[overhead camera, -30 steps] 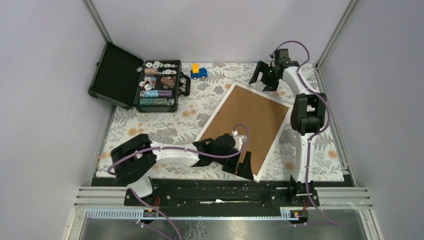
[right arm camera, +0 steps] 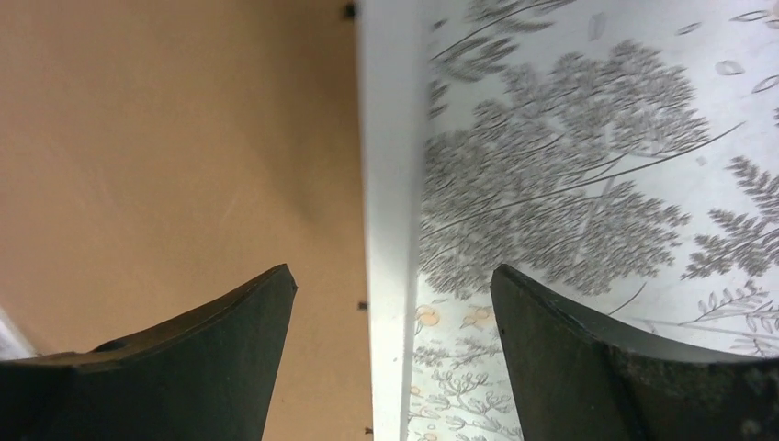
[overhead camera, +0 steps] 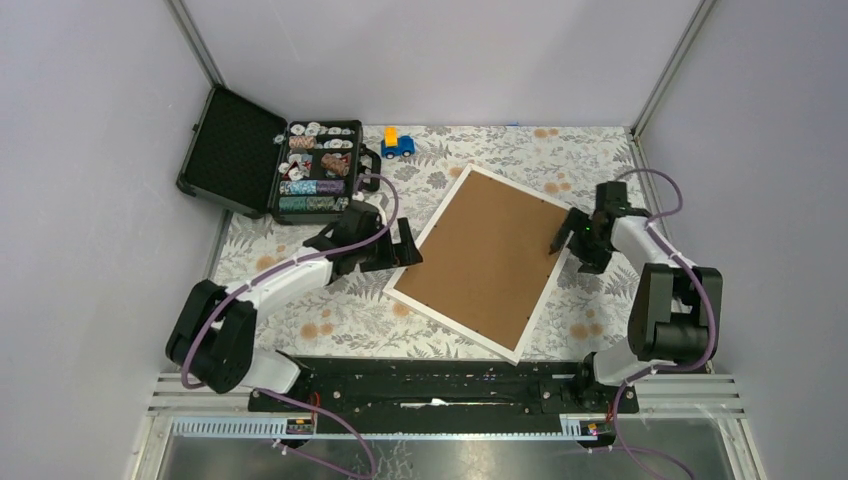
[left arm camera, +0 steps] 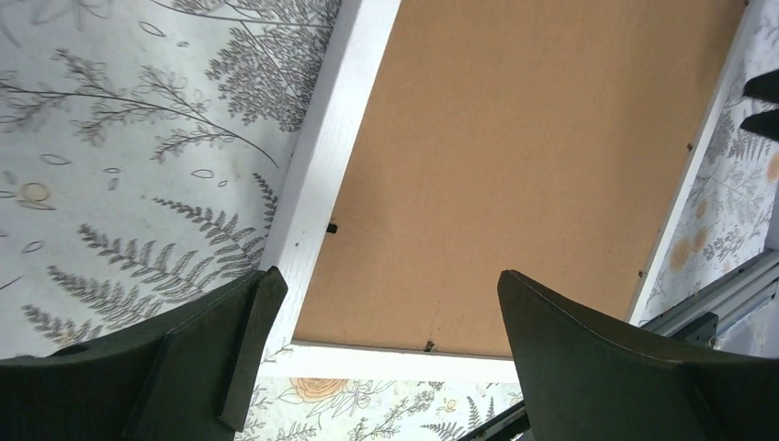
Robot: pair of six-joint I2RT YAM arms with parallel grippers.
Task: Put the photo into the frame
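The picture frame [overhead camera: 478, 341], white-edged with a brown backing board [overhead camera: 490, 245], lies at a slant on the table. Small dark tabs show along its inner edge; no separate photo can be made out. At its left side hovers my left gripper [overhead camera: 408, 263], open; in the left wrist view a frame corner [left arm camera: 317, 354] shows between the spread fingers, the left finger [left arm camera: 207, 344] overlapping the side rail. My right gripper [overhead camera: 568, 258], also open, is over the frame's right side. In the right wrist view the white rail [right arm camera: 393, 184] runs between its fingers, ungripped.
At the back left stands an open black case [overhead camera: 316, 222] holding rolls and small items. A blue and yellow toy truck [overhead camera: 397, 147] is beside it. Patterned table [overhead camera: 300, 340] is bare at the front left and back right.
My left gripper has moved from the frame's front corner back to its left side. The right one has come forward from behind the frame to its right side. The frame stays put.
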